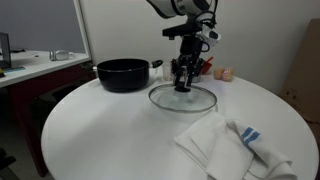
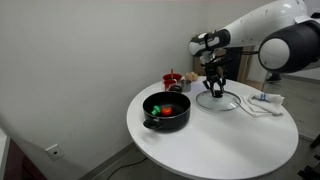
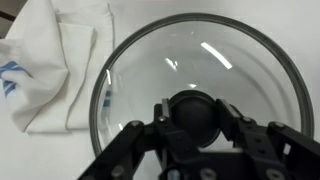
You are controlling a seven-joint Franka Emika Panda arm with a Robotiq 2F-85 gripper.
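The round glass lid (image 1: 166, 100) has a dark rim and a black knob (image 3: 194, 118). My gripper (image 1: 185, 86) comes down over the centre of the lid, its fingers shut on the knob; in the wrist view its fingers (image 3: 228, 118) flank the knob on both sides. The gap under the lid, if any, is hard to judge. Left of the lid in exterior view 1 stands a black pot (image 1: 123, 77), uncovered. Exterior view 2 shows red and green pieces (image 2: 166, 111) inside it.
A white cloth with blue stripes (image 1: 225, 148) lies at the table's near right. Behind the lid are a red container (image 2: 172, 80) and small brownish items (image 1: 224, 74). The front left of the white table (image 1: 100, 135) is clear.
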